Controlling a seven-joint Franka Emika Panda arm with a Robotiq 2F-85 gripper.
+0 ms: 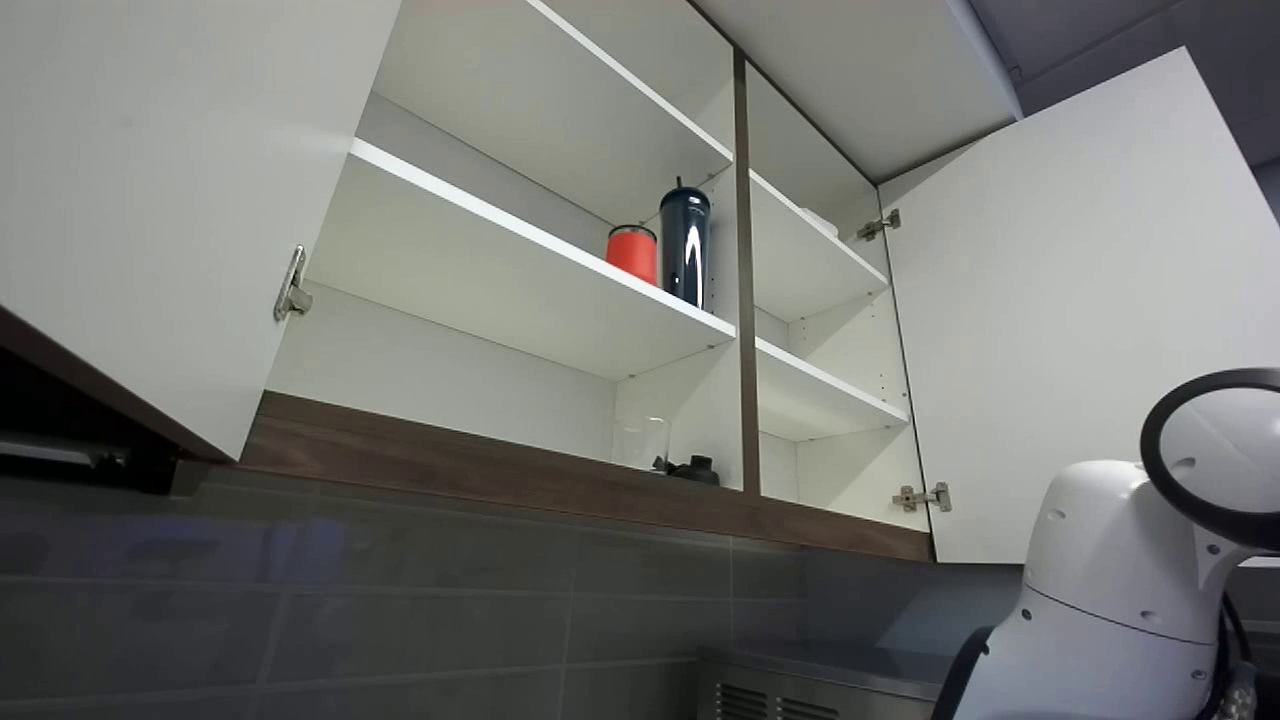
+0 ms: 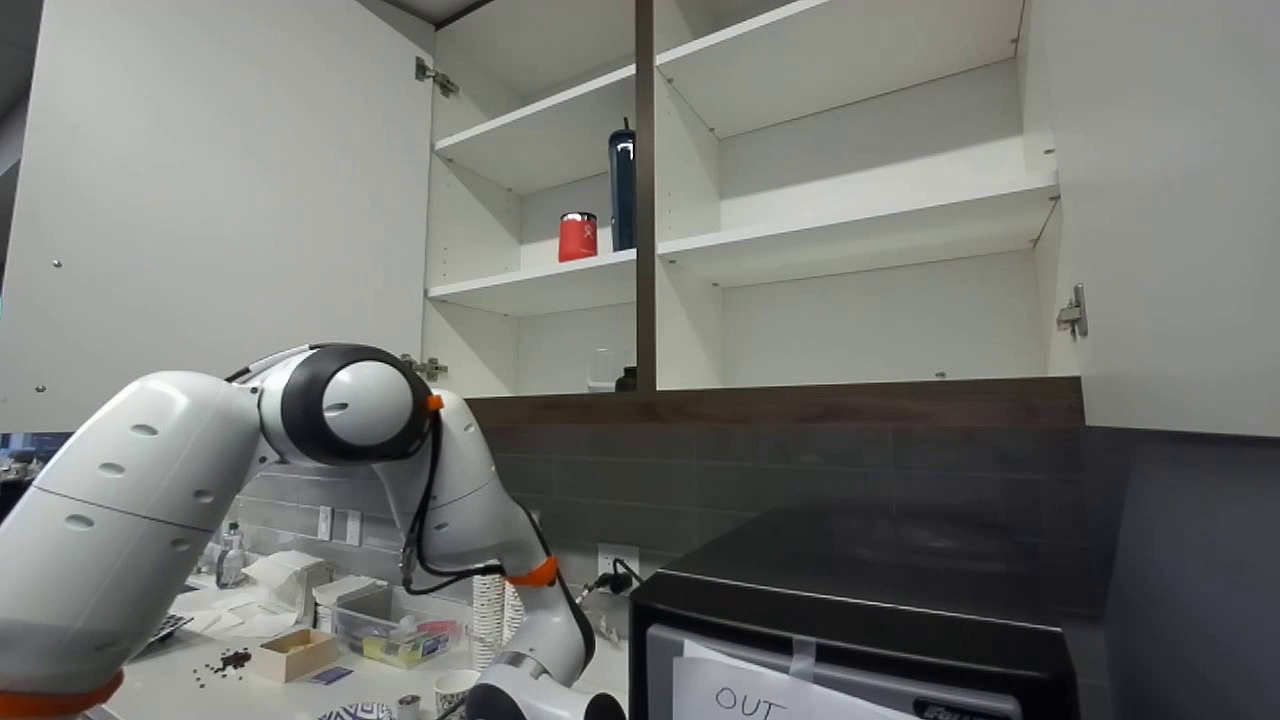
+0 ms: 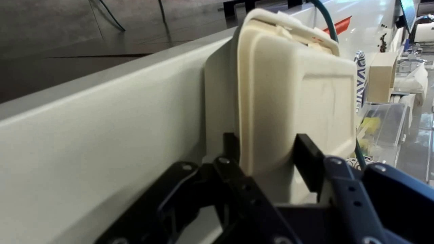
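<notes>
In the wrist view, a cream lidded takeout box (image 3: 325,97) stands between the two black fingers of my gripper. One finger (image 3: 231,147) is against the box's near side by its rim, and the other (image 3: 307,156) presses on the lid side, so the gripper is shut on the box. Its lower side lies close to a white surface (image 3: 101,162); whether they touch is unclear. Neither exterior view shows the gripper or the box; only the arm (image 2: 504,516) appears there, reaching down toward the counter.
The open cabinet holds a red cup (image 1: 632,253) and a dark tumbler (image 1: 685,246); its other shelves are mostly bare. A black appliance (image 2: 852,588) sits right of the arm. A clear bin (image 2: 390,624) and a small box (image 2: 295,654) occupy the counter.
</notes>
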